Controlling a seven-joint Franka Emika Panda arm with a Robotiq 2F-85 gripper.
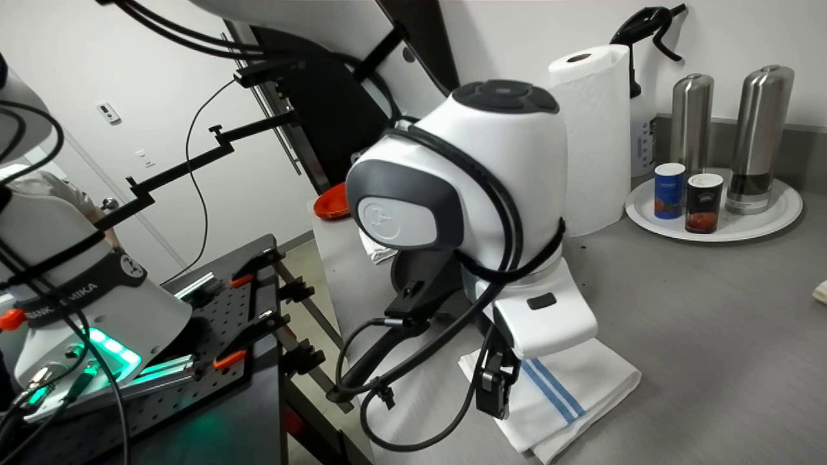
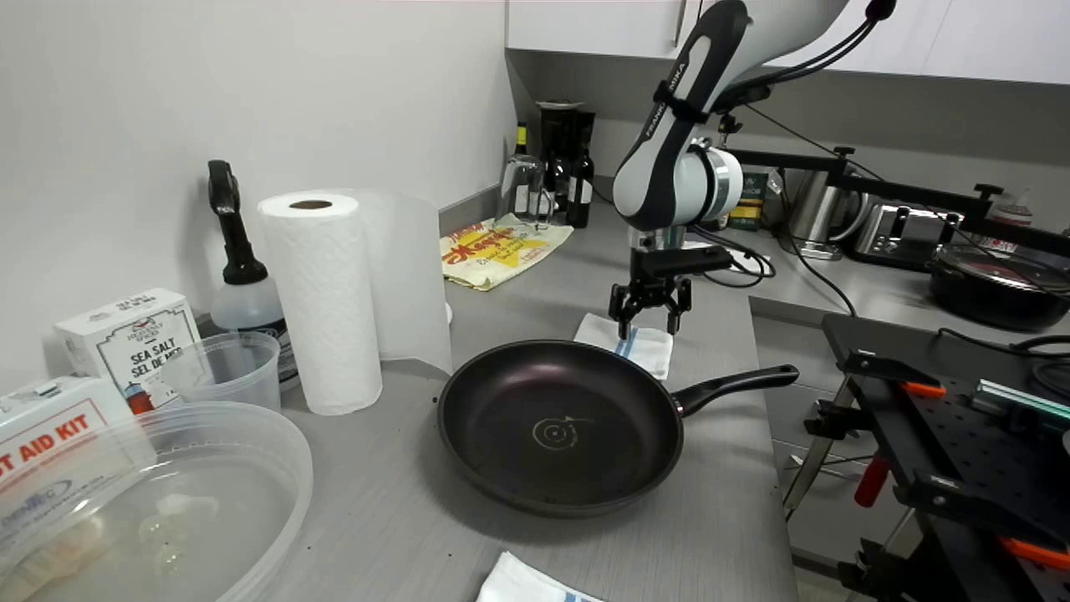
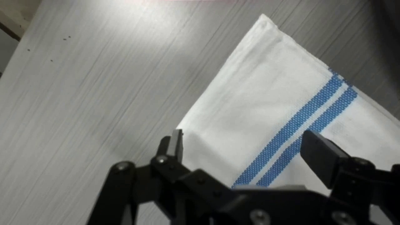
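Note:
A folded white towel with two blue stripes (image 3: 262, 93) lies flat on the grey counter. Over its near part in the wrist view hangs my gripper, open, its fingers wide apart and only bare space between them. One fingertip sits by the towel's left edge, the other over the far side of the stripes. In exterior view 1 the gripper (image 1: 496, 391) is low above the towel (image 1: 562, 391); whether it touches the cloth I cannot tell. Exterior view 2 shows the towel (image 2: 652, 346) partly hidden behind a black frying pan (image 2: 562, 426).
The pan's handle (image 2: 737, 386) points toward the counter edge. A paper towel roll (image 2: 321, 301) and a clear plastic tub (image 2: 291, 492) stand along the wall side. On a white plate (image 1: 643, 209) are shakers and steel mills. Counter right of the towel is clear in exterior view 1.

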